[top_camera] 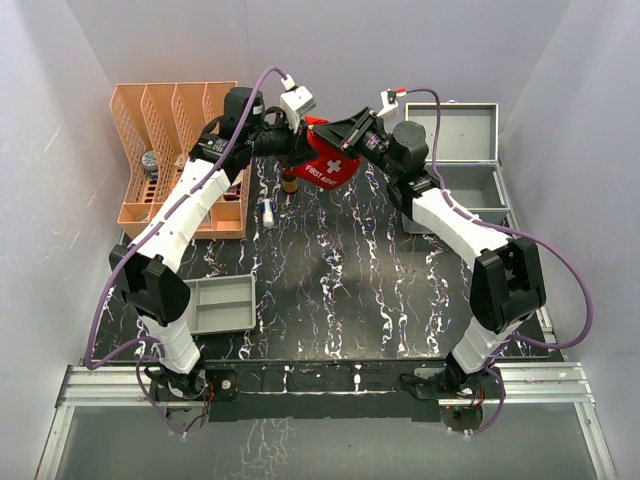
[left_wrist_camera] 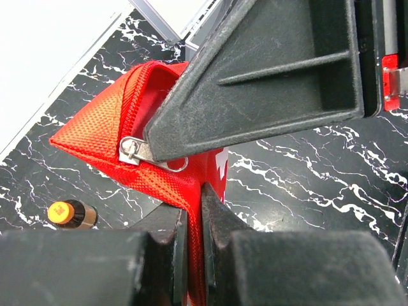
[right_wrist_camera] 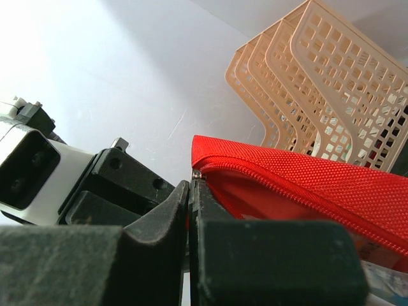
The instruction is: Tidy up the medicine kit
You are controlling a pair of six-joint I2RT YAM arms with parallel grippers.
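A red first-aid pouch (top_camera: 327, 168) with a white cross hangs above the table between both arms. My left gripper is shut on the pouch's red fabric, just below the zipper. In the left wrist view, a metal zipper pull (left_wrist_camera: 135, 151) sits at the upper edge, where the pouch gapes open. My right gripper is shut with its tips right at this pull, a bit of metal showing by them. Whether the pull is pinched between the tips is hard to tell. Through the opening the red inside shows, and clear plastic is visible low in the right wrist view.
An orange divided rack (top_camera: 130, 215) stands at the back left. Near it are a brown bottle (top_camera: 289, 183) and a small white-blue bottle (top_camera: 268, 213). A grey tray (top_camera: 222, 304) lies front left; an open grey case (top_camera: 467, 135) is back right. The middle table is clear.
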